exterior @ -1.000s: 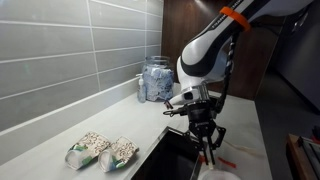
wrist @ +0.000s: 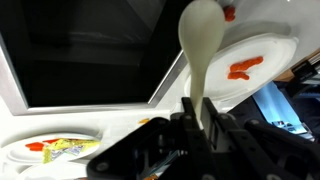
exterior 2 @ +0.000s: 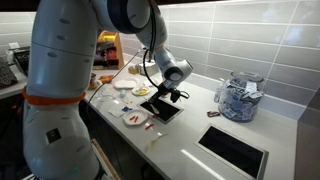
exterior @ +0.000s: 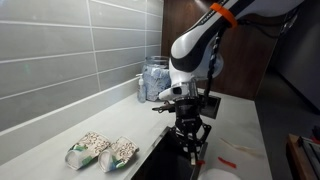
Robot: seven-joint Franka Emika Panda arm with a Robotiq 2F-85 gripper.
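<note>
A pale, spoon-like utensil points out from my gripper in the wrist view, its narrow end between the fingers. The gripper is shut on it, over the right edge of the dark sink basin in exterior view 1. In the wrist view the basin fills the upper left. To its right, a white plate carries red pieces. The utensil is hard to make out in the exterior views.
Two patterned cups lie on the counter left of the basin. A large glass jar stands by the wall, near a second dark basin. Another plate holds a yellow packet. Bare counter lies between the basins.
In exterior view 1 my gripper has moved left, from beside the white plate to over the basin's right edge. The cups and jar have stayed put.
</note>
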